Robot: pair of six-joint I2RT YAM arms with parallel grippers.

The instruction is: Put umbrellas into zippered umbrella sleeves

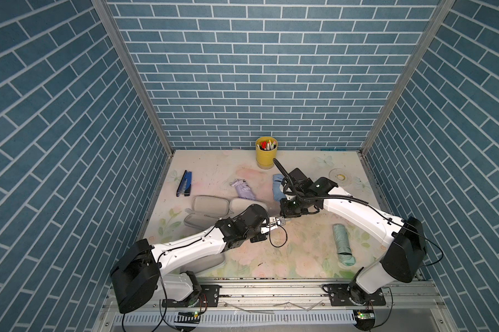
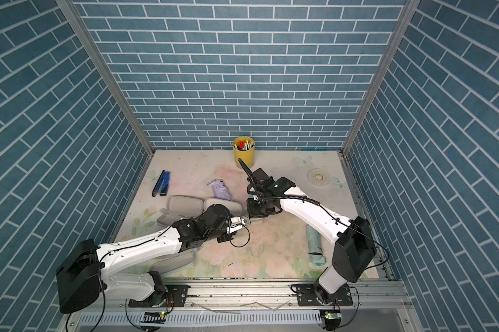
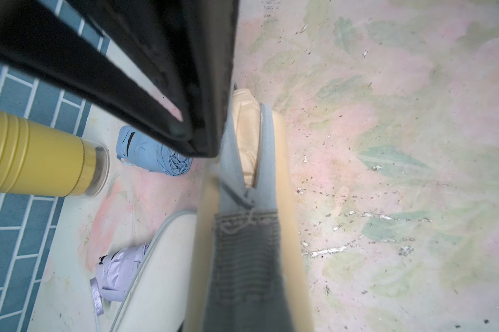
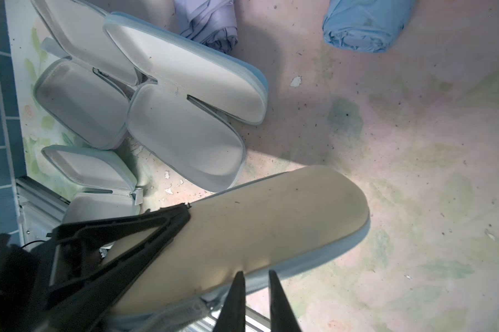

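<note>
A cream sleeve [image 4: 271, 215] with blue zipper edging hangs above the table's middle, my left gripper shut on it. In the left wrist view its zipper [image 3: 267, 149] stands partly open, and a beige umbrella [image 3: 246, 124] shows inside. Close by the zipper edge is my right gripper, its fingertips slightly apart; no object shows between them. Its dark fingers [image 3: 196, 127] cover part of the sleeve's left side. Still on the table are a blue umbrella [image 3: 149, 150], a purple umbrella [image 1: 242, 188] and a teal umbrella [image 1: 342, 243].
Several open empty sleeves, one light sleeve [image 4: 188, 132] among them, lie at the left. A yellow pen cup [image 1: 266, 153] stands at the back, a blue stapler [image 1: 184, 183] back left, and a tape roll [image 1: 340, 177] back right. The front middle is clear.
</note>
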